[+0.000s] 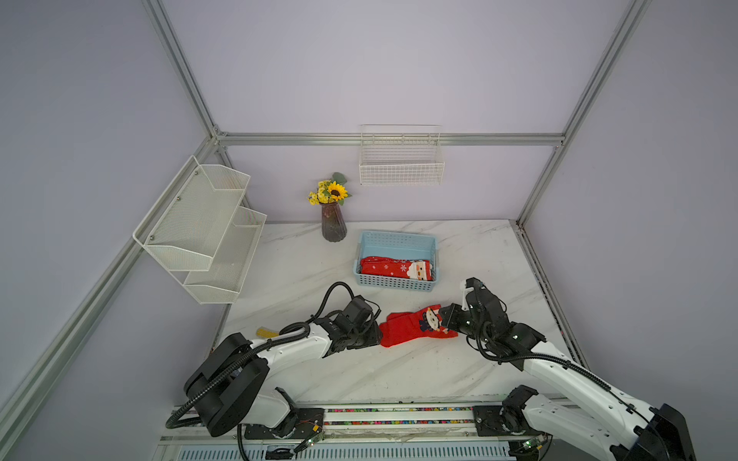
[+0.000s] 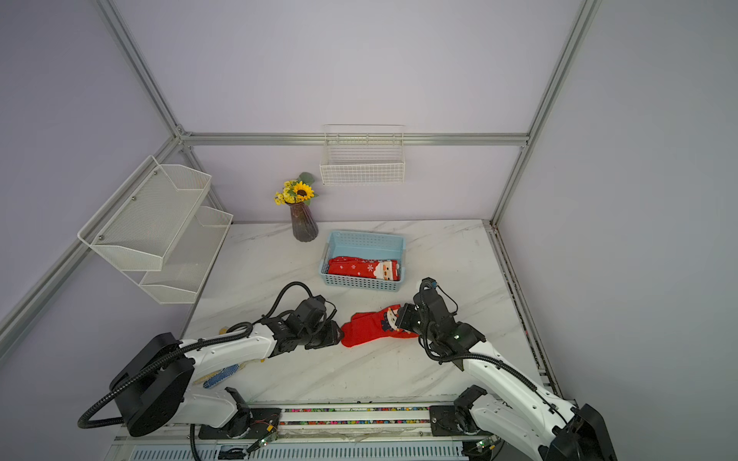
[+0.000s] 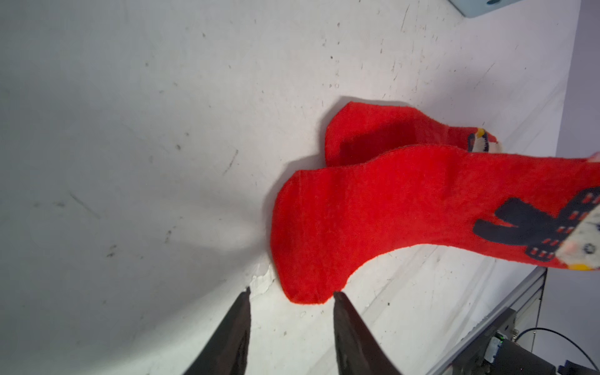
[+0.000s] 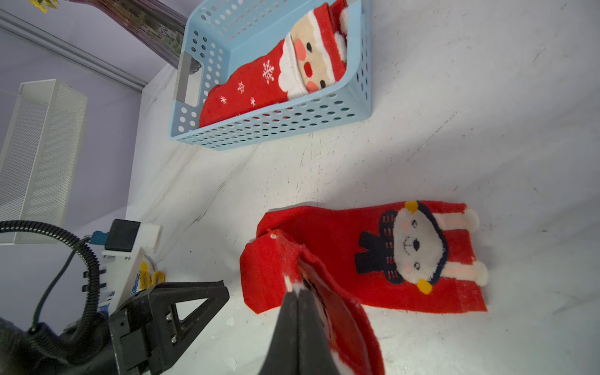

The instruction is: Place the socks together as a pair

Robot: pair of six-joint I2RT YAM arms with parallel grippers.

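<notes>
A red sock with a bear face (image 4: 415, 240) lies flat on the table in the right wrist view. A second red sock (image 3: 387, 200) of the same kind lies partly across it, its cuff end raised. My right gripper is shut on this upper sock, whose folded cloth shows around the fingertips. In the left wrist view, the upper sock's toe lies just beyond my left gripper, which stands open with no cloth gripped. The toes of the two socks are close but not lined up.
Behind the socks stands a blue basket (image 1: 398, 282) holding red Santa socks (image 1: 396, 267). A vase of sunflowers (image 1: 333, 223) is at the back left, and white mesh shelves (image 1: 200, 230) hang on the left wall. The table's right side is clear.
</notes>
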